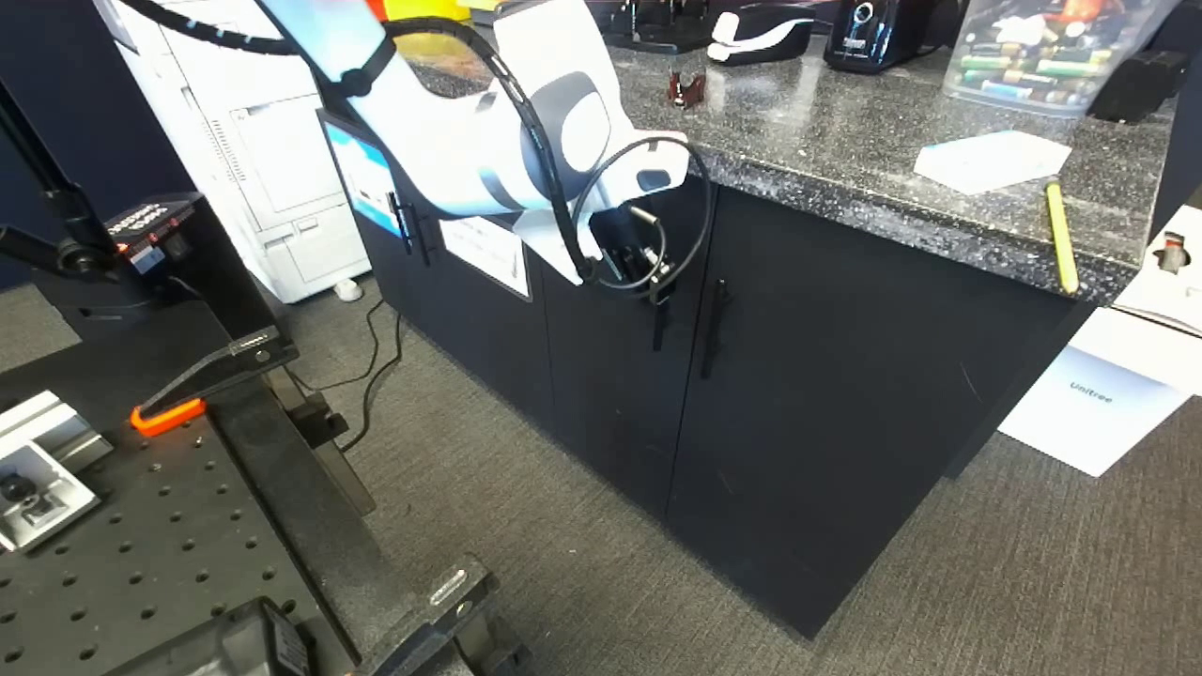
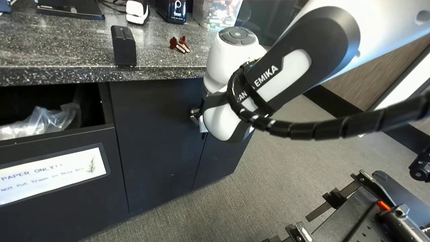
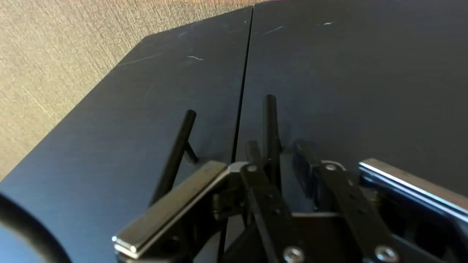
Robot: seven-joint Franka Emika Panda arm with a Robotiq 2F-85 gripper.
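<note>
Two black bar handles stand side by side on the dark cabinet doors. In the wrist view, one handle (image 3: 270, 116) runs between the fingers of my gripper, closer to the left finger, with a gap showing on its right. My gripper is part open, not clamped on the bar. The other handle (image 3: 176, 151) lies outside the fingers, to the left. In exterior view 1, my gripper (image 1: 658, 282) is at the top of the left of these two handles (image 1: 659, 325); the right handle (image 1: 712, 329) is free. Both doors (image 1: 834, 394) look closed. The arm mostly hides the gripper in exterior view 2.
A stone countertop (image 1: 834, 169) overhangs the doors close to my hand. A cable (image 1: 707, 203) loops around the wrist. An open compartment (image 2: 44, 105) holding plastic bags is in exterior view 2. Carpeted floor (image 1: 530, 541) before the cabinet is clear.
</note>
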